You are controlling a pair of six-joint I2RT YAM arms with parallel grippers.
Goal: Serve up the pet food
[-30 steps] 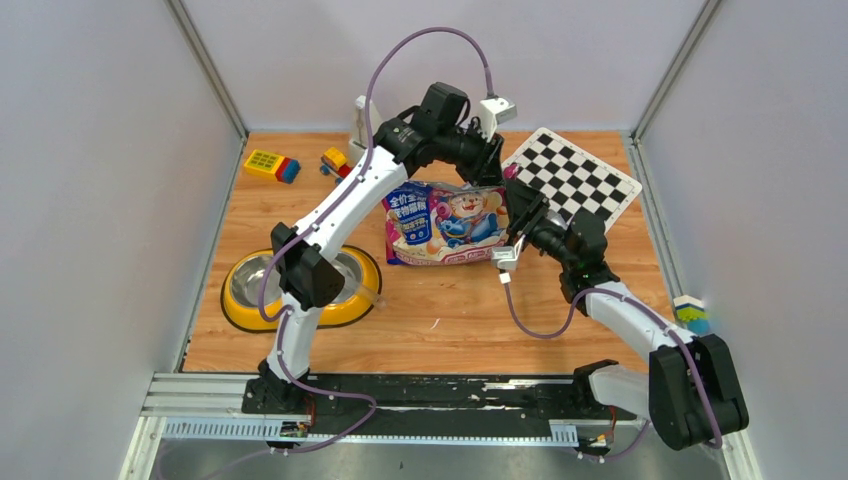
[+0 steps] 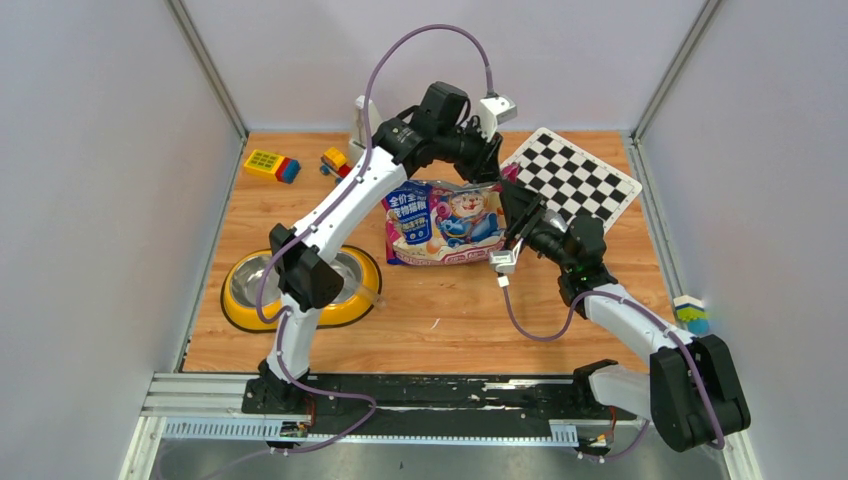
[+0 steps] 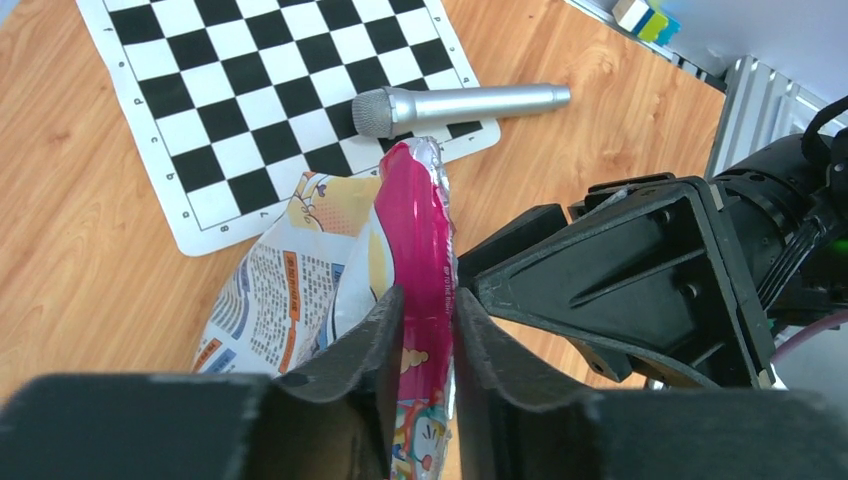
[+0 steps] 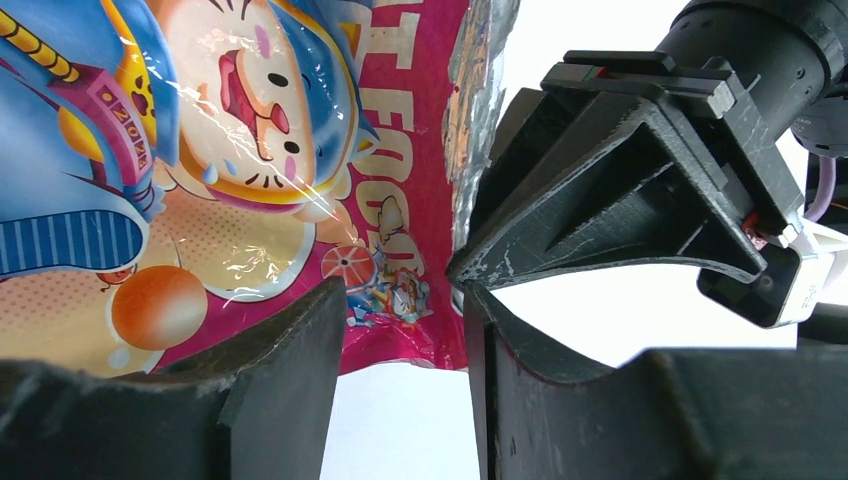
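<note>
A pink pet food bag (image 2: 445,235) with a blue cartoon cat print is at the middle of the table. Both grippers meet at its right-hand top corner. In the left wrist view, the bag's pink edge (image 3: 422,250) runs through the narrow gap of my left gripper, which is part open. My right gripper is part open more widely, with a bag corner (image 4: 400,335) between its fingers. Whether the bag's edge is torn is unclear. The yellow double bowl (image 2: 372,265) stands at the left, partly behind my left arm; its visible metal insides look empty.
A checkerboard (image 2: 575,178) lies at the back right, with a silver microphone (image 3: 480,103) over its edge. Toy blocks (image 2: 272,165) sit at the back left. Bare wood lies in front of the bag, while the arms crowd its right side.
Both grippers have shifted only slightly at the bag's right corner. The bag and bowl look unmoved.
</note>
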